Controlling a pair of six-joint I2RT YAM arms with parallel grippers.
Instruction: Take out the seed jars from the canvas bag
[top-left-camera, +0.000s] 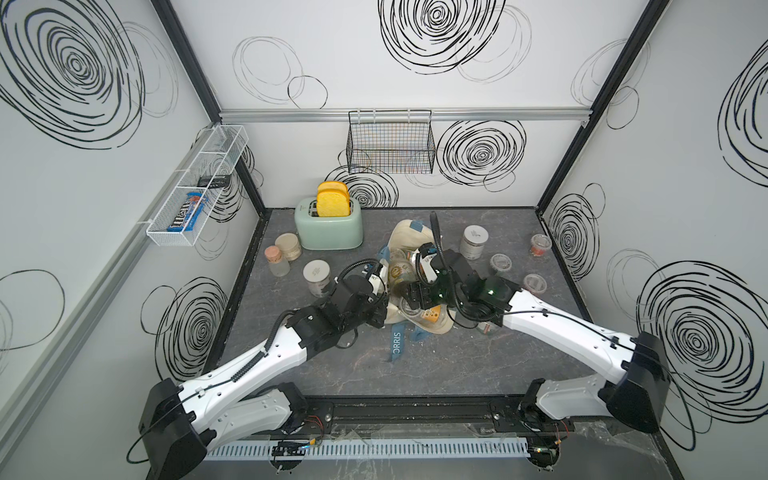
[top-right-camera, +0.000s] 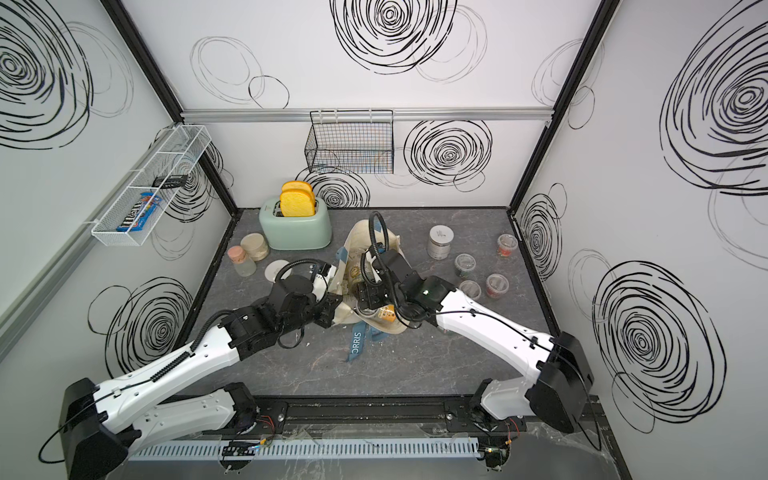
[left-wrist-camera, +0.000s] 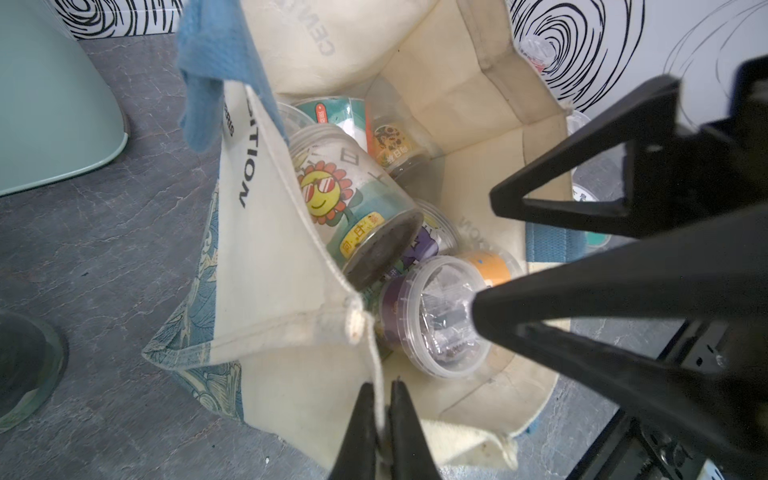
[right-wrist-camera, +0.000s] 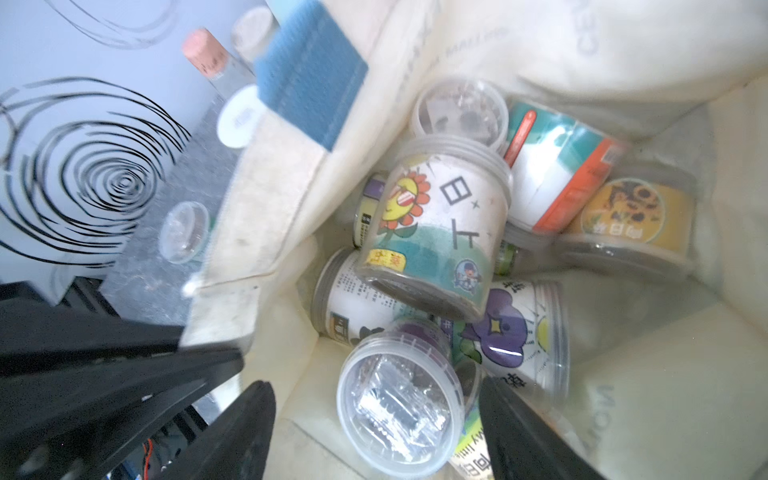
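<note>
The cream canvas bag (left-wrist-camera: 280, 368) lies open on the counter, full of seed jars, among them a sunflower jar (right-wrist-camera: 432, 232), a purple-flower jar (right-wrist-camera: 508, 336) and a clear-lidded jar (right-wrist-camera: 400, 400). My left gripper is shut on the bag's near rim. My right gripper stands open over the bag, its fingertips either side of the clear-lidded jar; whether they touch it I cannot tell.
A mint toaster (top-left-camera: 328, 232) with bread stands behind left. Loose jars stand left and right, including a white-lidded jar (top-left-camera: 474, 240). A wire basket (top-left-camera: 390, 144) hangs on the back wall. The front counter is mostly clear.
</note>
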